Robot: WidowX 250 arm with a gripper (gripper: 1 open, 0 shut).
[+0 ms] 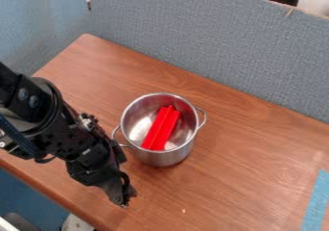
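Note:
A steel pot (182,146) with side handles stands on the wooden table (251,167), near the middle of the camera view. Red bar-shaped objects (160,129) lie inside it. My black gripper (118,192) is low at the lower left, just left of and in front of the pot, pointing down toward the table. Its fingertips are small and dark, so the gap between them is hard to make out; I see nothing held in them.
Grey padded walls (206,44) border the table at the back and left. A strip of blue tape (316,198) lies at the right edge. The table right of the pot and behind it is clear.

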